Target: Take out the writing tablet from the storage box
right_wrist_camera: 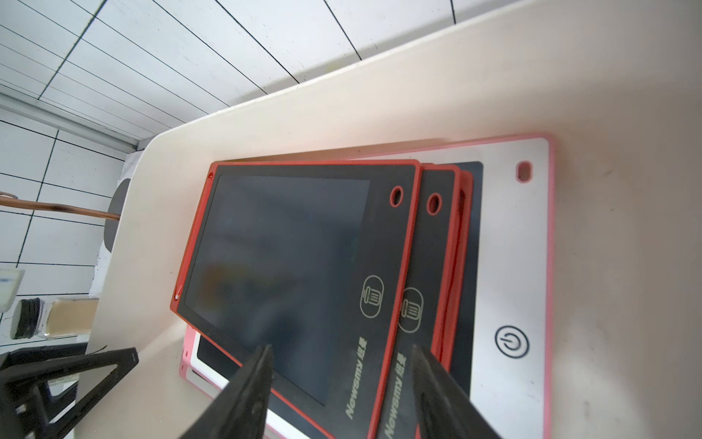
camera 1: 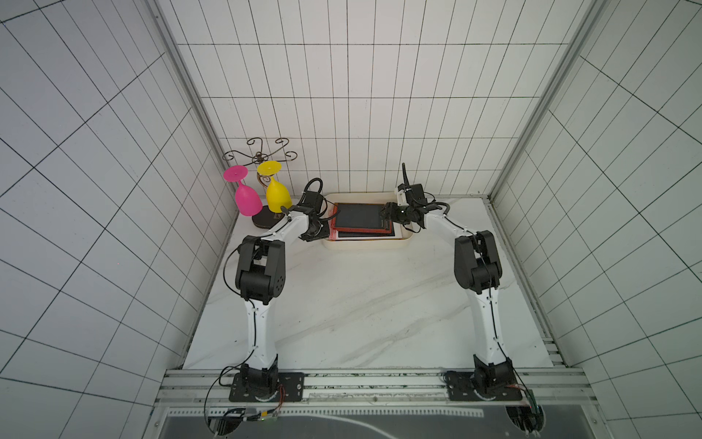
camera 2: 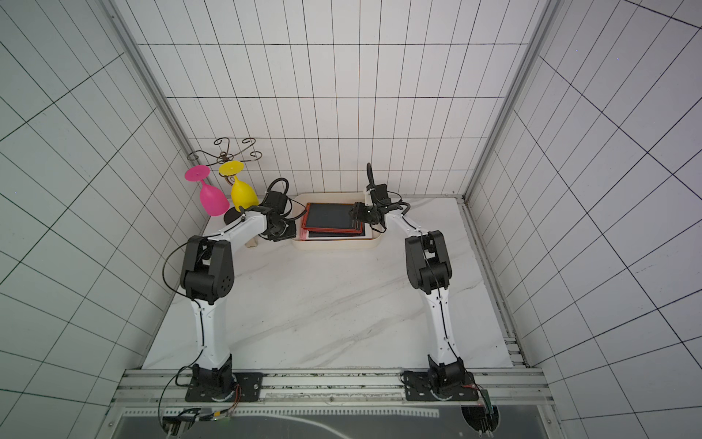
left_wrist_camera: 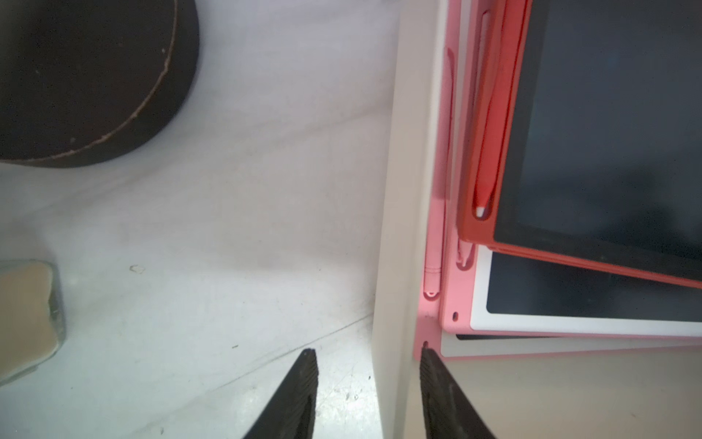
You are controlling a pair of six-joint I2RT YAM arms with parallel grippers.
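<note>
A cream storage box [camera 1: 365, 245] at the back of the table holds stacked writing tablets, red-framed black ones [right_wrist_camera: 285, 263] on top and pink-and-white ones [right_wrist_camera: 512, 292] beneath. My left gripper is open, its fingertips either side of the box's left wall near the front corner. My right gripper hangs open over the top red tablets, near their right end, with no tablet lifted.
A glass holder with pink [camera 1: 247, 197] and yellow [camera 1: 278, 196] glasses and a black base [left_wrist_camera: 95, 80] stands left of the box. The front of the table [camera 1: 365, 307] is clear.
</note>
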